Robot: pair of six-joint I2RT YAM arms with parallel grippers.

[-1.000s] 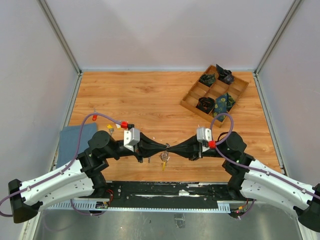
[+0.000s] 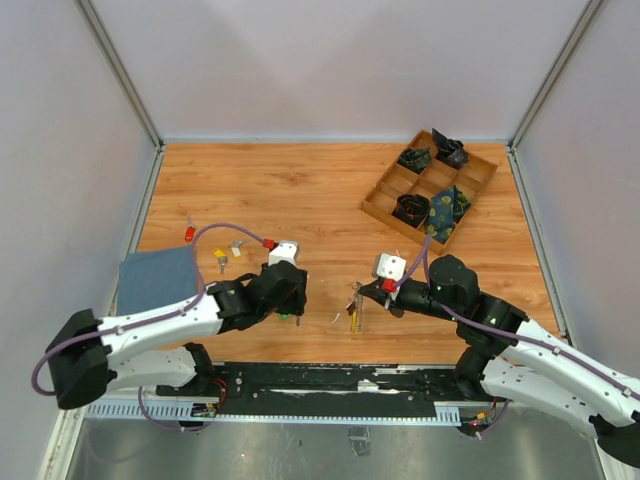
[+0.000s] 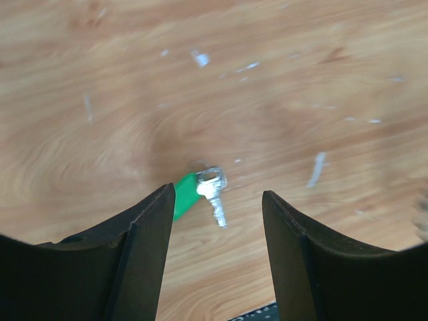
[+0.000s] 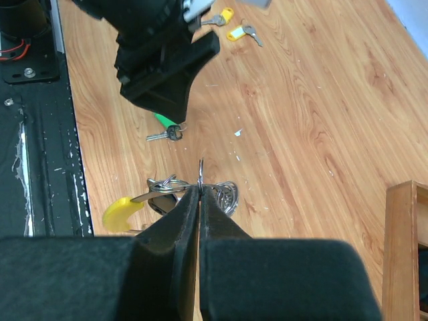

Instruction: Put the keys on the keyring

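My right gripper is shut on the thin metal wire of the keyring [image 4: 226, 195], seen in the right wrist view. Below the ring hangs a yellow-tagged key [image 4: 119, 214] among other metal parts; how each one is threaded cannot be told. My left gripper points down, open and empty, above the table. Between its fingers, in the left wrist view, a key [image 3: 218, 207] with a green tag [image 3: 186, 194] lies on the wood, below the fingertips and apart from them.
Two yellow-tagged keys [image 2: 220, 258] lie on the left of the table, with a red-tagged key [image 2: 190, 232] farther back. A wooden compartment box [image 2: 375, 208] stands at the back right. The table's middle back is clear.
One second ago both grippers met at the keyring. Since then my left gripper has drawn left and turned downward over the green-tagged key. My right gripper has moved right with the ring.
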